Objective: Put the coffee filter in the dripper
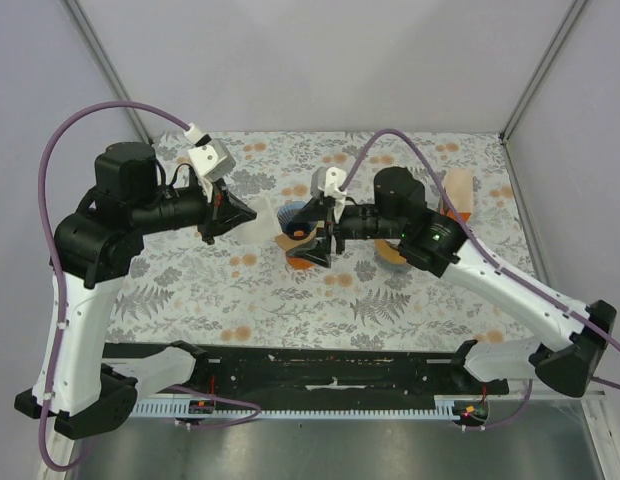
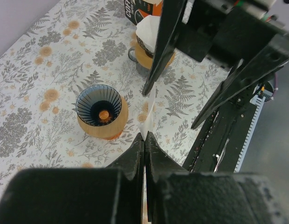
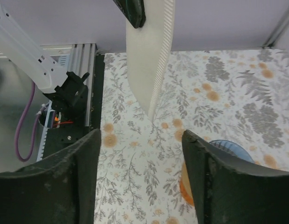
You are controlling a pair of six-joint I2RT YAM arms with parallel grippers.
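Note:
My left gripper (image 1: 226, 216) is shut on a white paper filter (image 1: 257, 218), which hangs from its tips and shows edge-on in the left wrist view. The right gripper (image 1: 319, 235) stands just right of the filter, over the dripper, its fingers apart with nothing seen between them. The orange dripper with blue ribbed inside (image 2: 115, 120) stands on the patterned table, partly hidden by the right arm in the top view. In the right wrist view the filter (image 3: 149, 65) hangs ahead of the fingers.
At the right stand a carafe (image 1: 388, 258) holding white filters, partly hidden by the arm, and an orange box of filters (image 1: 458, 195). The table's front and left are clear.

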